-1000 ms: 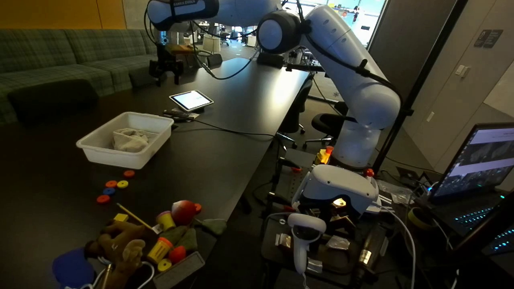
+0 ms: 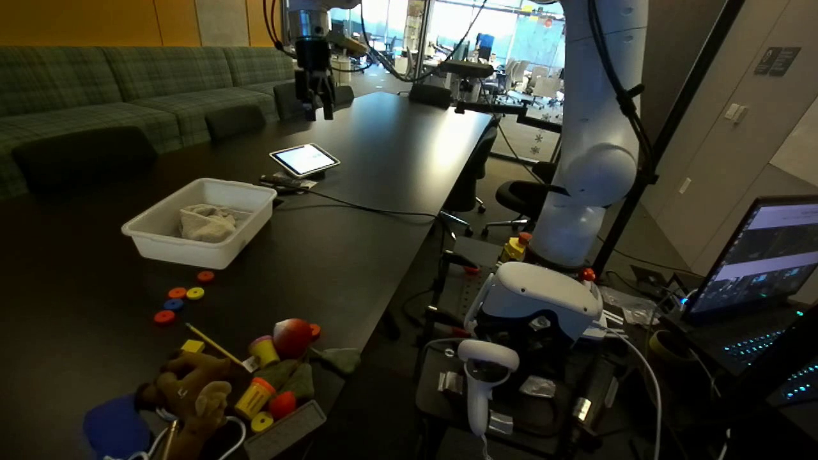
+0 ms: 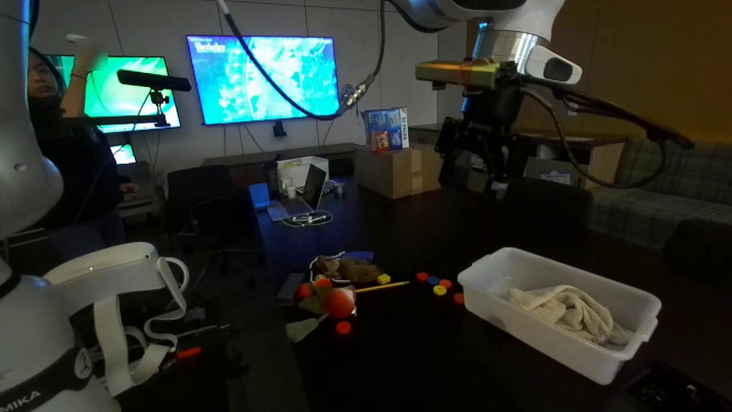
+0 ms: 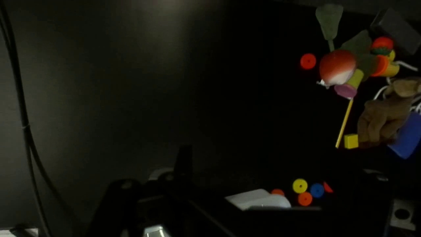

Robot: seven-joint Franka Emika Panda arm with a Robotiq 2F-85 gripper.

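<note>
My gripper (image 2: 319,115) hangs high over the table with its fingers apart and nothing between them. Seen from the other side, the gripper (image 3: 472,184) is above and behind the white bin (image 3: 473,285). A crumpled beige cloth (image 3: 573,312) lies inside that bin. Several coloured discs, among them a yellow disc (image 4: 300,185) and a blue disc (image 4: 316,190), lie beside the bin. In the wrist view the dark fingers run along the bottom, and the bin is mostly hidden behind them.
A pile with a brown plush toy (image 2: 188,383), a red-and-white toy (image 2: 293,338) and a pencil (image 2: 215,345) sits at the near table end. Behind the bin lie a tablet (image 2: 305,160) and a black cable (image 2: 360,206). The table's far end is clear.
In exterior view 1 my gripper has moved right and somewhat higher, and the arm has lifted and drawn back. The bin, cloth, discs and toys have stayed put.
</note>
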